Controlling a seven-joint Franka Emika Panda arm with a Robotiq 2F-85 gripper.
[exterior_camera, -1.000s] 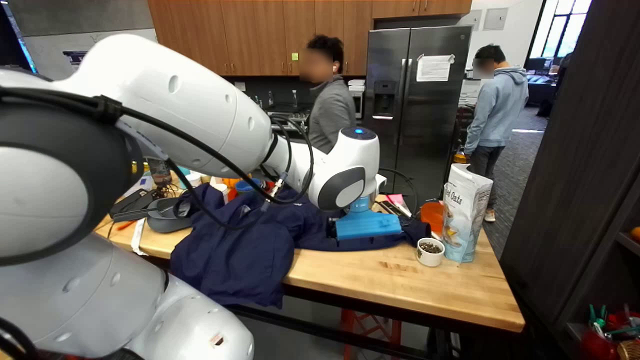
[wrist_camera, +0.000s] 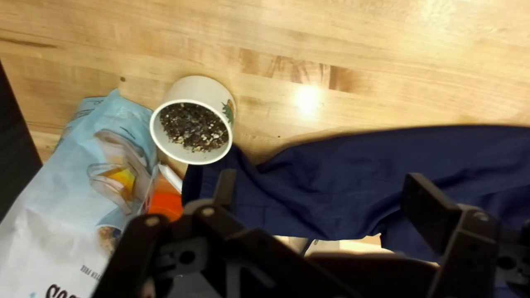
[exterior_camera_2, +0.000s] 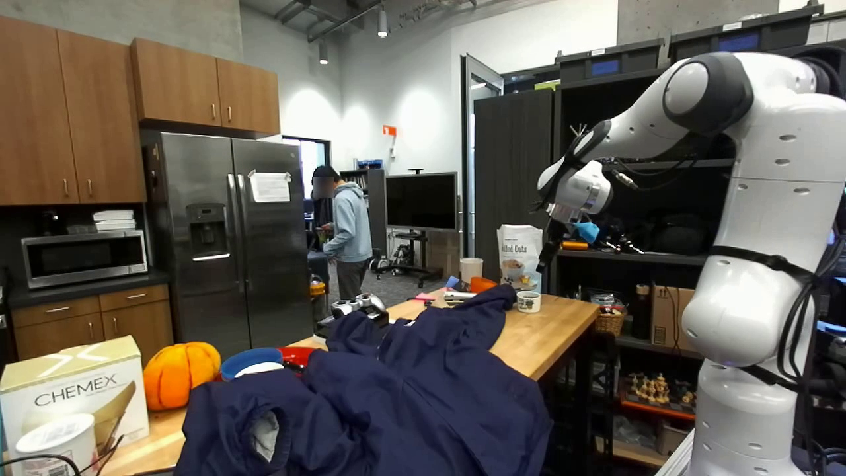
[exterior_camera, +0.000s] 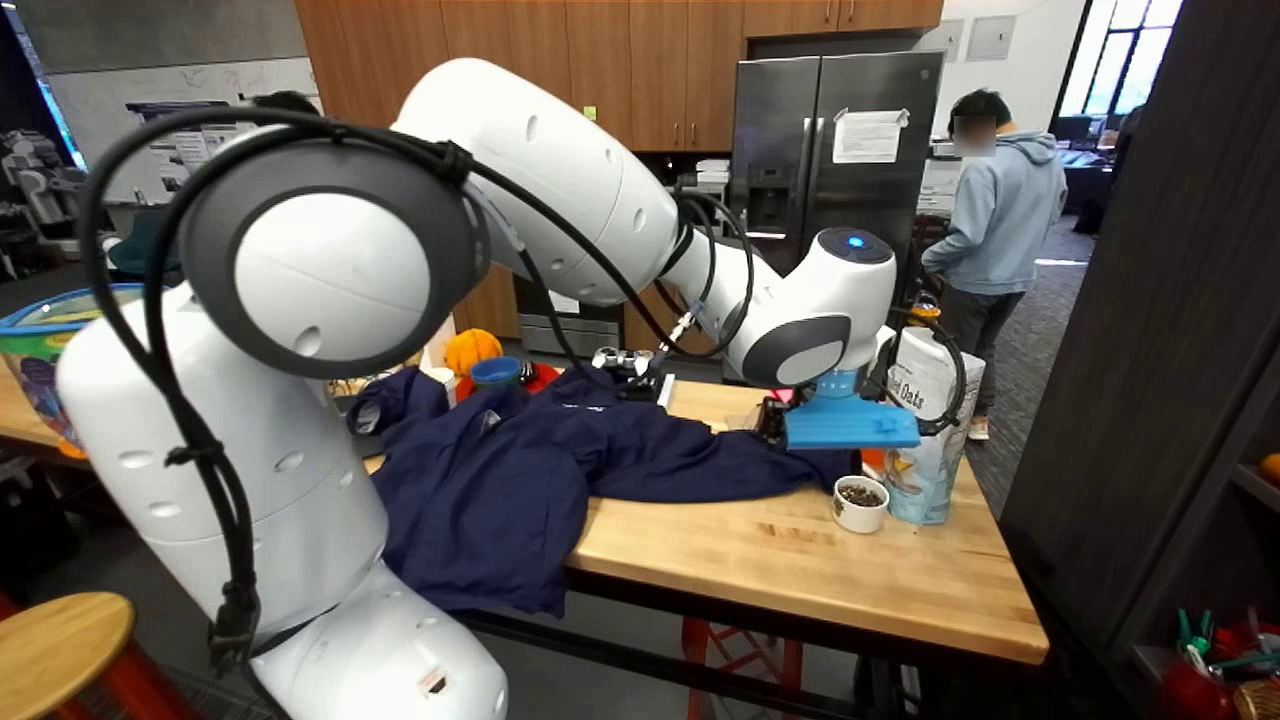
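A navy garment [exterior_camera: 504, 480] is spread over the wooden table, part of it hanging off the near edge. In the wrist view its sleeve [wrist_camera: 328, 183] runs below my gripper, whose dark fingers stand wide apart with nothing held between them. The cuff end of the sleeve lies beside a white cup [wrist_camera: 193, 119] filled with dark, speckled bits. From the side, my gripper [exterior_camera_2: 551, 246] hangs above the sleeve's end, close to the cup and an oats bag [exterior_camera_2: 521, 254]. Whether the fingertips touch the cloth, I cannot tell.
The tall oats bag [exterior_camera: 930, 444] stands right beside the gripper, with an orange thing [wrist_camera: 166, 198] near it. An orange pumpkin [exterior_camera_2: 181, 374], a blue bowl [exterior_camera_2: 251, 362] and a Chemex box [exterior_camera_2: 75, 396] crowd the far end. Bare wood [exterior_camera: 768, 552] lies along the near edge.
The arm has swung right, carrying the open gripper from over the middle of the sleeve to near its end, by the cup and bag. A person in grey has moved to the left, now mostly hidden behind the arm.
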